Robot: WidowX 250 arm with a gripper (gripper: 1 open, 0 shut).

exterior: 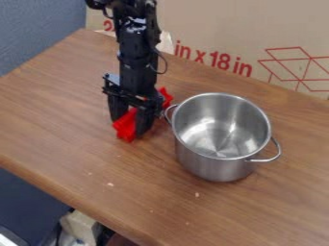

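My black gripper (pixel 139 110) is lowered at the centre-left of the camera view, shut on a red object (pixel 125 125) lying on or just over the wooden table (pixel 64 125). The red object shows on both sides of the dark fingers. A steel pot (pixel 221 150) with two handles stands upright just right of the gripper.
A cardboard panel (pixel 241 38) with red print stands along the back. The table is clear to the left and in front. Its left front edge drops to a dark area with some items at the bottom left.
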